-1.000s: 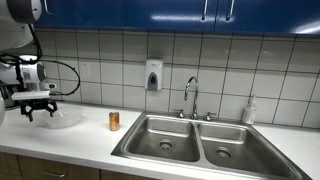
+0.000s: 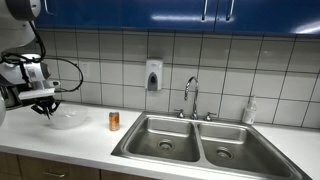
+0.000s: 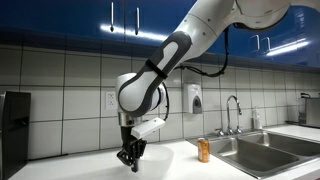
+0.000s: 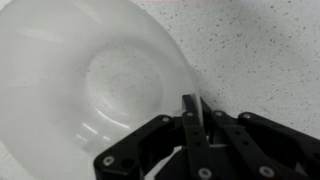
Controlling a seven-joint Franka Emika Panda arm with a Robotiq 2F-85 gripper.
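A translucent white bowl (image 4: 85,75) fills much of the wrist view, its inside facing the camera. The dark fingertips of my gripper are at its rim, shut with the rim between them. In exterior view 1 the same bowl (image 2: 70,119) shows at the left end of the counter, beside my gripper (image 2: 47,112). From the other side, my gripper (image 3: 133,163) points down low over the counter. Whether the bowl's base touches the counter I cannot tell.
An orange can (image 2: 114,121) stands between the bowl and the double sink (image 2: 205,145). The faucet (image 2: 194,98) rises behind the sink, and a soap dispenser (image 2: 154,74) hangs on the tiled wall. Bare counter (image 2: 95,140) lies around the can.
My gripper has shifted a little to the right in exterior view 1. The bowl has moved slightly right with it. The can has stayed put.
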